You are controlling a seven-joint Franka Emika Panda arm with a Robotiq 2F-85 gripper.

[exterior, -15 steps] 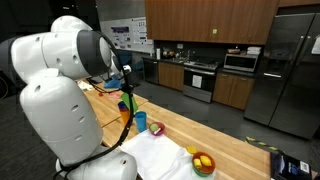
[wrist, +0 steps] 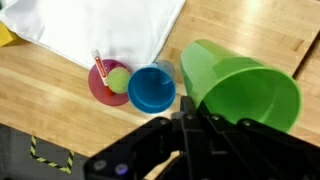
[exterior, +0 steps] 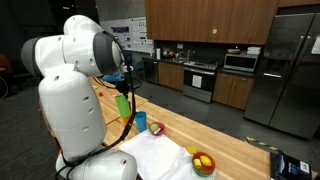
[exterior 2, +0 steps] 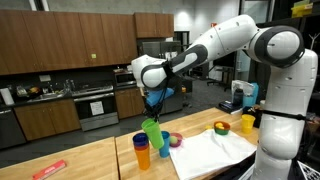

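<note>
My gripper is shut on the wall of a green cup (wrist: 240, 85), whose wide mouth faces the wrist camera. In exterior view 2 the green cup (exterior 2: 152, 130) hangs tilted from the gripper, its lower end overlapping the orange cup (exterior 2: 142, 158); whether they touch I cannot tell. Right beside the orange cup stands a blue cup (exterior 2: 164, 146). From the wrist, the blue cup (wrist: 152, 88) shows its open top to the left of the green one. No orange cup shows in the wrist view.
A pink bowl (wrist: 103, 96) with a green ball and a white-and-red stick sits beside the blue cup. White cloth (exterior: 160, 155) covers part of the table. Farther off is a red bowl (exterior: 204, 170) of yellow items. Bare wood lies beyond.
In exterior view 1 the green cup has shifted left and lower, still in the gripper. It now covers much of where the orange cup showed before.
</note>
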